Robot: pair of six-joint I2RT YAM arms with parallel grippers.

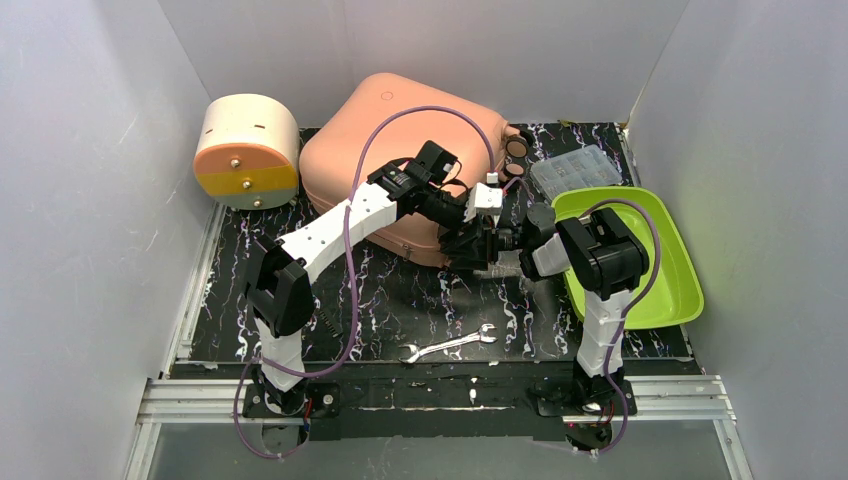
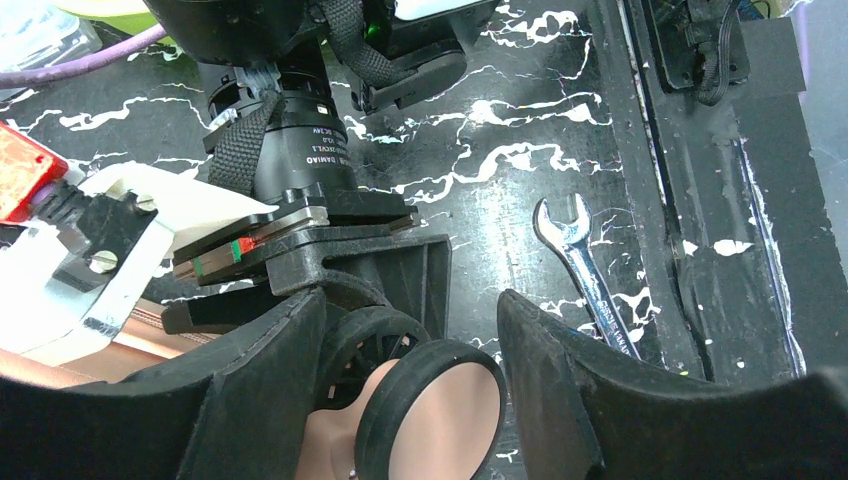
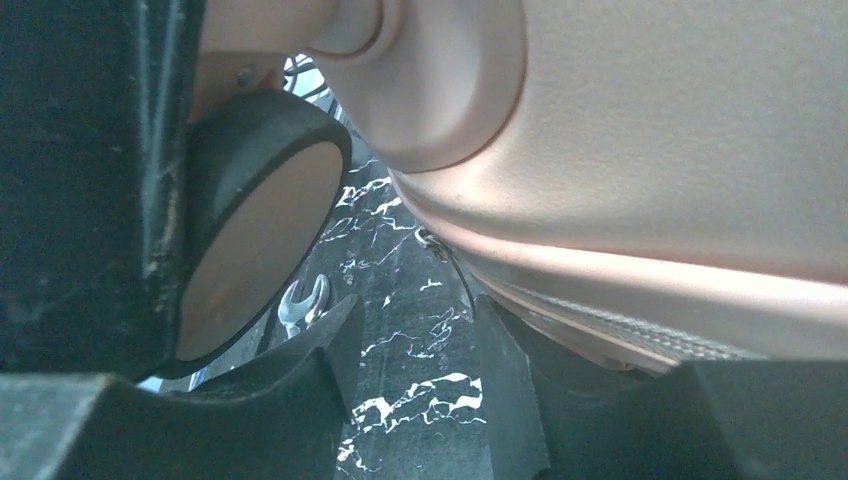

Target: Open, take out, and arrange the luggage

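The peach suitcase (image 1: pixel 380 130) lies on the marble board at the back centre. Both grippers meet at its lower right corner. In the left wrist view a wheel (image 2: pixel 430 420) sits between the parted fingers of my left gripper; whether they touch it is unclear. In the right wrist view my right gripper is open, beside the suitcase's zipper seam (image 3: pixel 640 330) and a wheel (image 3: pixel 260 250), with bare board between its fingertips.
A green tray (image 1: pixel 668 300) and clear organiser (image 1: pixel 575 170) are at the right, a drawer box (image 1: pixel 245 150) at back left. A wrench (image 1: pixel 445 345) lies near the front edge; board around it is clear.
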